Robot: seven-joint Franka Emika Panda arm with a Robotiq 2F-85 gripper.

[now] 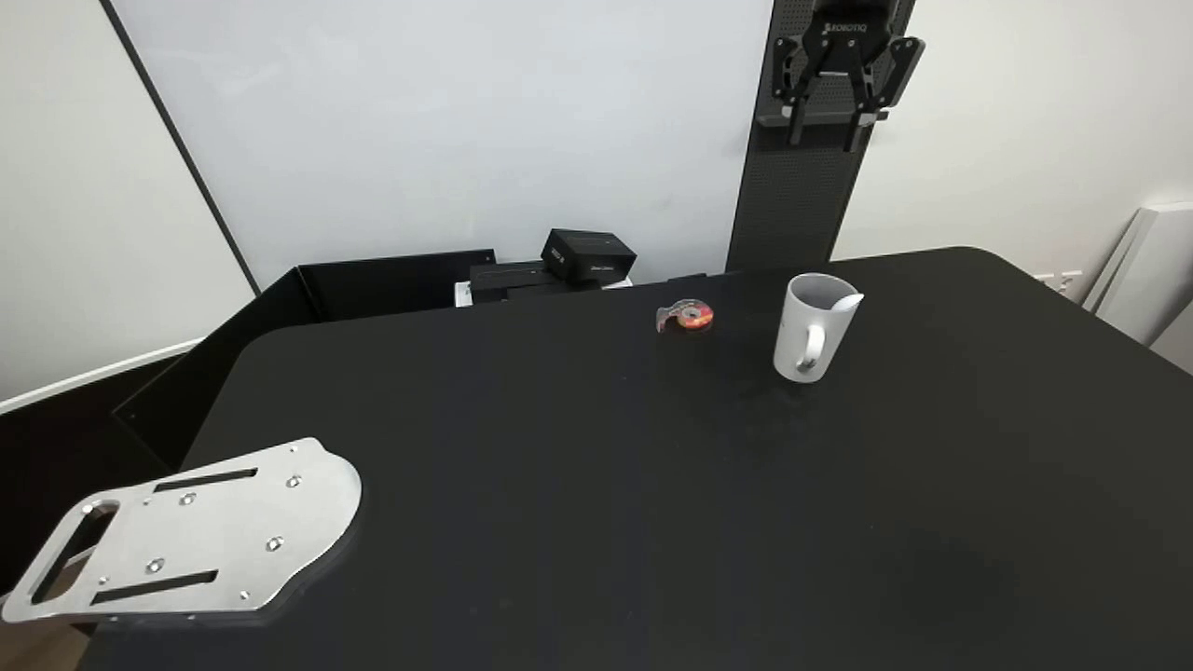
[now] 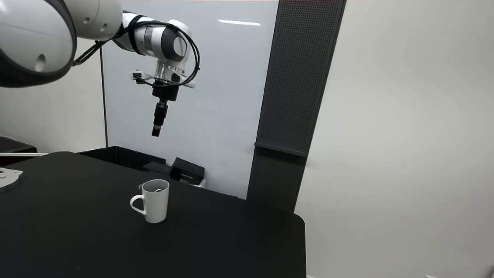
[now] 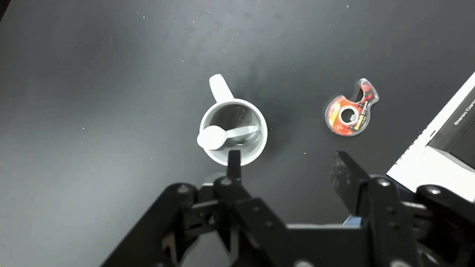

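A white mug (image 1: 796, 335) stands upright on the black table. Inside it leans a white spoon (image 3: 212, 137), its rounded end resting over the rim, as the wrist view shows from above. Right of the mug in that view lies a tape dispenser (image 3: 341, 116) with a red and orange label. My gripper (image 1: 825, 140) hangs high above the table, well clear of the mug. Its fingers (image 3: 234, 167) are apart, and nothing is between them. In exterior view 2 the gripper (image 2: 156, 134) appears edge-on, above and beyond the mug (image 2: 157, 204).
A flat silver metal plate (image 1: 224, 526) lies at the table's near left. Black boxes (image 1: 589, 257) sit just past the back edge. The middle and near right of the table (image 1: 626, 503) are bare.
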